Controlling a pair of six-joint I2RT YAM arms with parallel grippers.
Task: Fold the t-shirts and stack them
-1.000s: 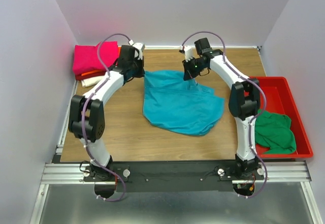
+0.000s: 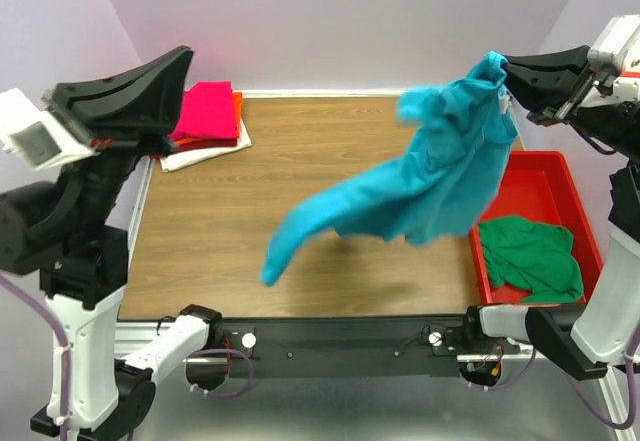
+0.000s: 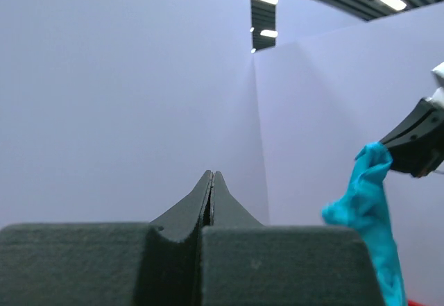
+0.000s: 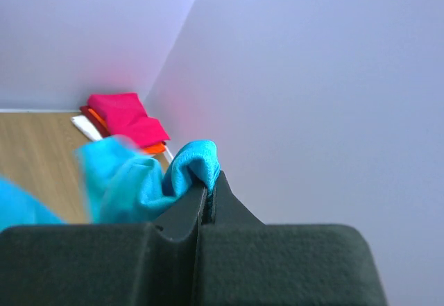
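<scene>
A turquoise t-shirt [image 2: 440,171] hangs high over the wooden table [image 2: 230,261], trailing leftward and blurred by motion. My right gripper [image 2: 508,69] is shut on one end of it; in the right wrist view a bunched fold of the shirt [image 4: 198,157] sticks out at the fingertips. My left gripper [image 2: 188,53] is raised at the left, apart from the shirt. In the left wrist view its fingers [image 3: 225,209] are shut together with nothing between them. Folded shirts lie stacked at the far left, a pink one [image 2: 207,111] on top.
A red bin [image 2: 580,211] with a crumpled green cloth [image 2: 530,259] in it stands on the right. White walls [image 2: 340,21] close in the back and sides. Under the hanging shirt the tabletop is bare.
The shirt went from lying on the table to hanging from my right gripper, its left end free. Both arms rose and moved apart; the right one carried the shirt rightward.
</scene>
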